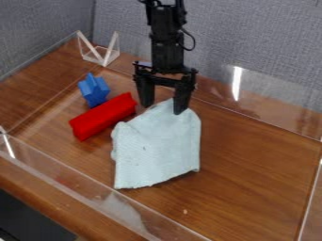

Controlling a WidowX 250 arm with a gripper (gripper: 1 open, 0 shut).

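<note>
My black gripper (164, 92) hangs from the top centre, open, its two dark fingers spread just over the upper end of a pale, crumpled cloth (156, 151). The cloth lies spread on the wooden table; whether the fingertips touch it I cannot tell.
A red block (104, 117) lies left of the cloth, with a blue object (93, 90) behind it. A clear plastic piece with pale edges (97, 52) stands at the back left. The table (258, 174) is clear on the right, bordered by a wall at the back.
</note>
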